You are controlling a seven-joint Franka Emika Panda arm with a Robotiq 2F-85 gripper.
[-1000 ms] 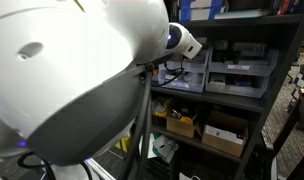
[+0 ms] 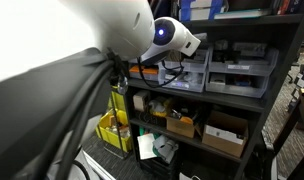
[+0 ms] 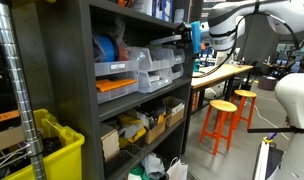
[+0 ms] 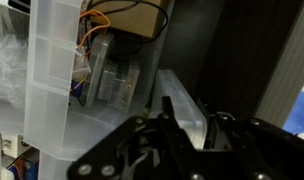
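In the wrist view my gripper is shut on a long pale object (image 4: 180,95) that points up and away from the fingers. What the object is cannot be made out. Just left of it is a clear plastic bin (image 4: 54,75) with small cases and cables inside. Seen from outside, the wrist end of the arm (image 2: 172,35) is up at the row of clear bins (image 2: 239,80) on the upper shelf. The fingertips are hard to tell apart in both exterior views.
A dark shelf unit (image 3: 92,100) frames the bins closely. Lower down are cardboard boxes (image 2: 225,132) and a black crate (image 2: 152,150). A yellow bin (image 3: 57,160) stands beside the shelf. Orange stools (image 3: 220,115) and a table are farther off.
The big white arm link has swung up and left in exterior view 1, uncovering the yellow bin. The wrist end stays close to the same upper bins. Shelf contents look unchanged.
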